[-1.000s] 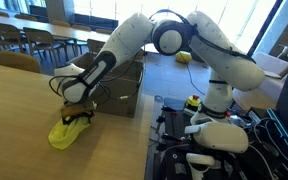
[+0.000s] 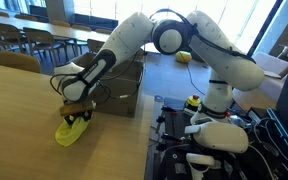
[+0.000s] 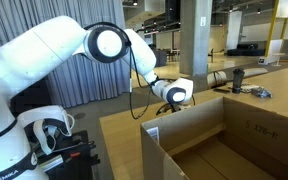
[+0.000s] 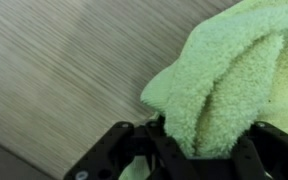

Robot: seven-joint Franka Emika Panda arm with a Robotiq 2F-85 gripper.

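Note:
A yellow-green cloth [image 2: 70,132] hangs in a bunch below my gripper [image 2: 75,112], over the wooden table. In the wrist view the fuzzy cloth [image 4: 229,75] rises from between the dark fingers and fills the right side. My gripper is shut on a fold of it; the fingertips are mostly covered by the fabric. Whether the lowest part of the cloth touches the tabletop I cannot tell. In exterior view 2 the box hides most of the cloth.
An open cardboard box [image 3: 162,150] stands on the table close to the arm. Left and front of the cloth, the tabletop [image 2: 24,150] is bare. Chairs [image 2: 18,61] stand beyond the table's far edge.
The cloth looks more gathered and a little narrower than before, when it spread lower and further left. My gripper has shifted only slightly.

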